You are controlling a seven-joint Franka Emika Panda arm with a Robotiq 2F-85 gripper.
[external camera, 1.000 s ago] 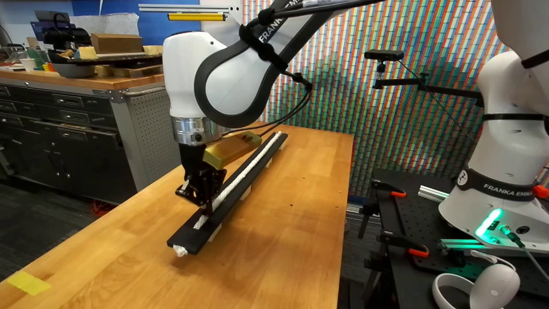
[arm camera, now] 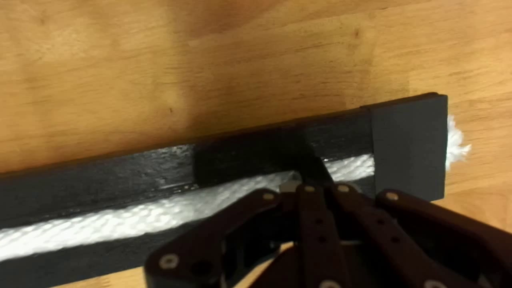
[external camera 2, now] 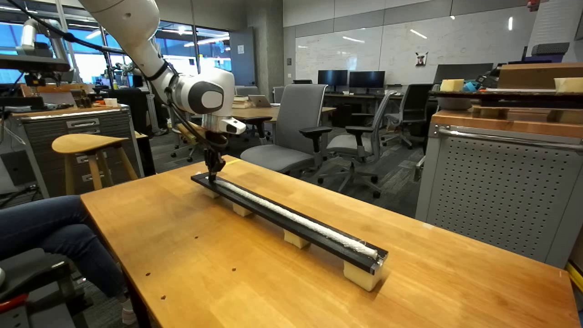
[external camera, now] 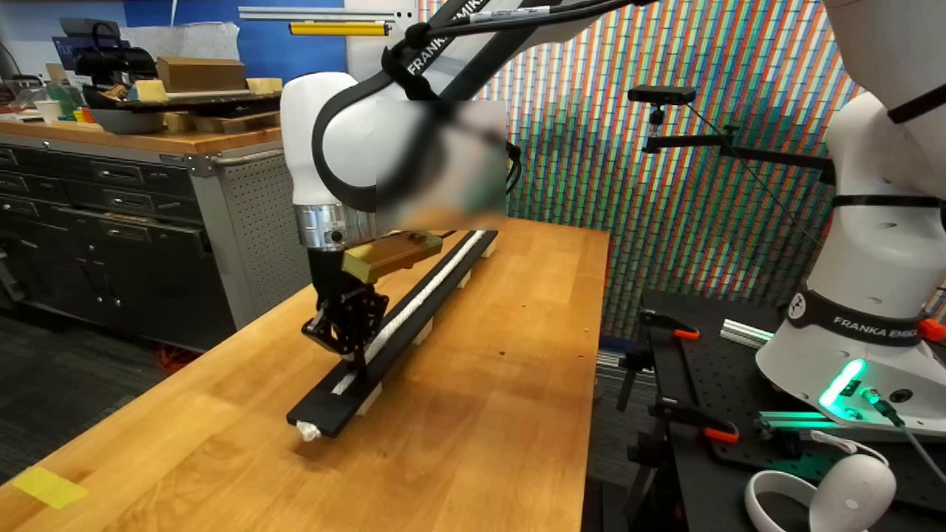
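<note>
A white braided rope point(arm camera: 120, 223) runs lengthwise along a long black channel point(external camera: 410, 332). At the near end in exterior view 1, a flat black cover point(arm camera: 409, 146) lies over the rope, and a frayed white tip point(arm camera: 456, 142) sticks out beyond it. My gripper point(external camera: 356, 364) points straight down over the channel, close to that covered end. Its fingertips are at the rope, pressed together, with nothing seen between them. In the wrist view the fingers point(arm camera: 314, 211) hide part of the rope. At the far end, the rope point(external camera 2: 363, 245) reaches almost to the channel's edge.
Several pale blocks point(external camera 2: 360, 276) hold the channel above the wooden table point(external camera: 505, 425). Yellow tape point(external camera: 50, 487) marks the table's front left. The tabletop on both sides of the channel is clear. My arm's base point(external camera: 851, 275) stands off to the right.
The upper arm and wrist have turned slightly, while the fingertips stay at nearly the same spot on the channel. The rope looks unmoved. A blurred patch now covers part of the arm in exterior view 1.
</note>
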